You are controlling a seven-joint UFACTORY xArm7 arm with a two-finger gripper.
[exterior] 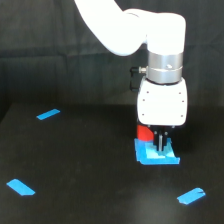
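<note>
My gripper [160, 140] points straight down over a blue taped patch [142, 155] on the dark table, its fingertips close to that patch. A red object [145, 133] shows just left of the fingers, partly hidden behind the white gripper body. Whether the fingers touch the red object or hold anything between them is too small to tell. The patch has a paler blue middle.
Blue tape strips lie flat on the table: one at the back left [48, 114], one at the front left [20, 187] and one at the front right [191, 196]. The left and middle of the table are clear. A dark curtain [60, 60] hangs behind.
</note>
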